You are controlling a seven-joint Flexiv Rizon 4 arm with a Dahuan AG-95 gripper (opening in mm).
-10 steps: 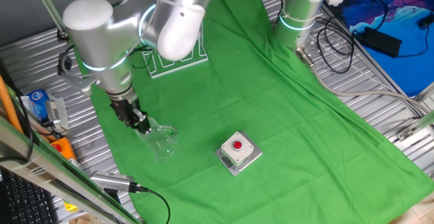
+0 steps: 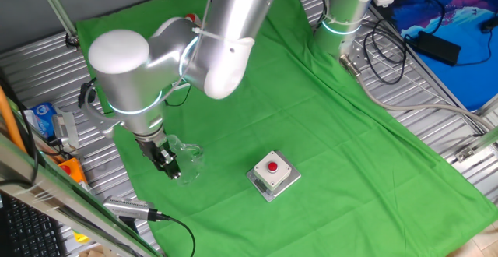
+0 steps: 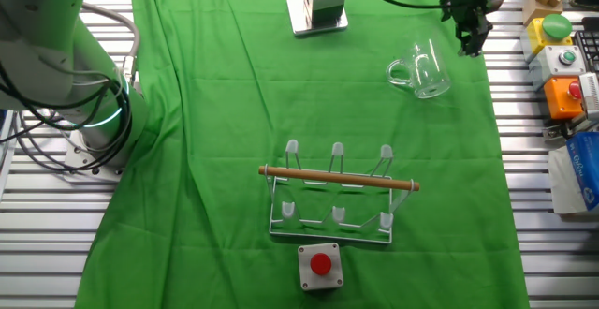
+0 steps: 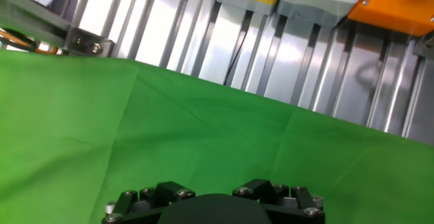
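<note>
A clear glass mug (image 3: 429, 73) rests on the green cloth, its handle pointing left in exterior view 2; I cannot tell whether it is upright or on its side. My gripper (image 3: 471, 37) is beside the mug, on the side toward the cloth's edge, and apart from it in that view. In exterior view 1, the gripper (image 2: 169, 165) partly overlaps the mug (image 2: 190, 163). At the bottom of the wrist view, two black fingers (image 4: 178, 190) stand apart with no object between them. The mug does not appear there.
A white wire rack (image 3: 331, 239) with a wooden bar (image 3: 328, 175) stands on the cloth. One red-button box (image 3: 320, 266) sits in front of it, another (image 3: 325, 0) at the back. Coloured button boxes (image 3: 564, 95) line the right side. Open cloth lies left of the rack.
In exterior view 1, my gripper has moved down the picture and slightly right, along the mug's near-left side. The arm now covers the rack there. The mug appears unmoved.
</note>
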